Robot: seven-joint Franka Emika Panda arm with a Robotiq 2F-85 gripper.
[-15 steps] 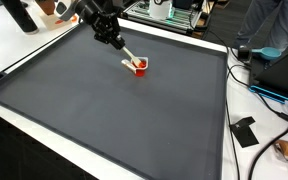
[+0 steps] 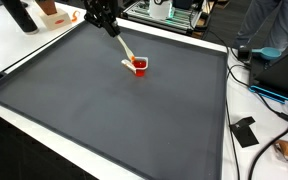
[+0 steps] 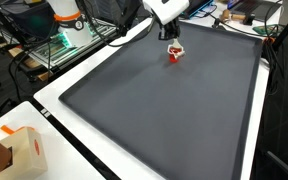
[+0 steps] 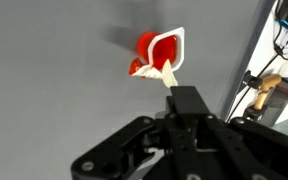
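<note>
My gripper (image 2: 113, 30) is shut on a pale, thin stick-like utensil (image 2: 125, 46) that slants down from the fingertips. Its lower end is over or at a small red and white container (image 2: 140, 69) on the dark table. Seen from the wrist, the utensil (image 4: 169, 75) runs from the gripper to the edge of the container (image 4: 166, 46), beside a white and red piece (image 4: 141, 69). Whether its tip touches the inside cannot be made out. In the second exterior view the gripper (image 3: 171, 32) stands above the container (image 3: 173, 57).
The dark tabletop (image 2: 114, 110) is bare around the container and toward the front. A black object (image 2: 244, 131) lies off its right side. An orange and white box (image 3: 24, 152) sits outside the table's near left corner.
The container has stayed in about the same place.
</note>
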